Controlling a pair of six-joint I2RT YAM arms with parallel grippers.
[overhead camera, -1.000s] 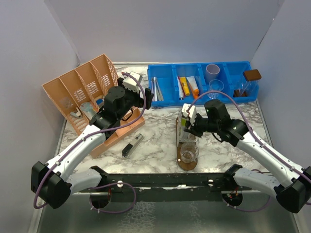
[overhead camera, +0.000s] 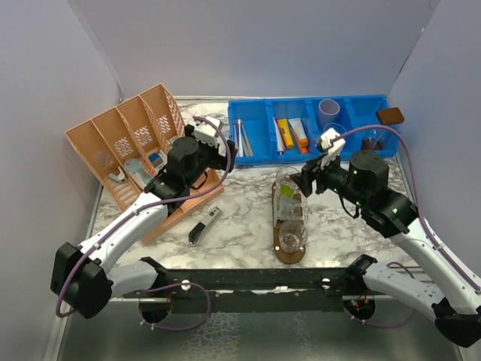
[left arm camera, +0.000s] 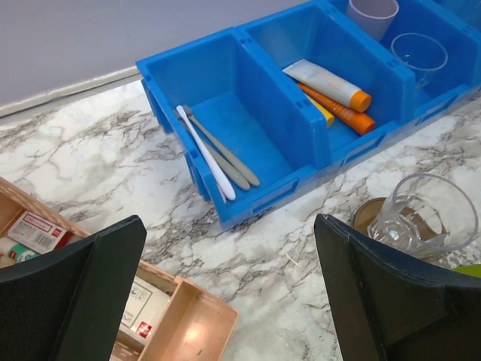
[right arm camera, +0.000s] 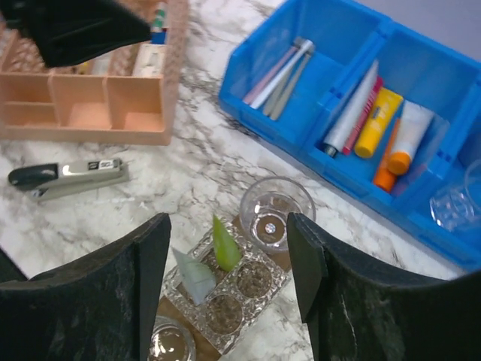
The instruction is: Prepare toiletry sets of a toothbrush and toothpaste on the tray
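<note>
My left gripper is open above the table, facing the blue bin's compartment of toothbrushes (left arm camera: pixel 203 143); toothpaste tubes (left arm camera: pixel 331 83) lie one compartment over. My right gripper is part open above the wooden stand (overhead camera: pixel 277 252), which carries clear glasses (overhead camera: pixel 293 238) and a holder with a green and a pale upright piece (right arm camera: pixel 225 248). I cannot see anything held between the right fingers.
A tan slotted organiser (overhead camera: pixel 113 150) with boxes stands at the left. A stapler-like tool (overhead camera: pixel 204 226) lies at front centre. Cups (overhead camera: pixel 328 111) sit in the bin's right compartments.
The right arm has risen and moved back and to the right from low over the stand. The left arm has shifted only slightly.
</note>
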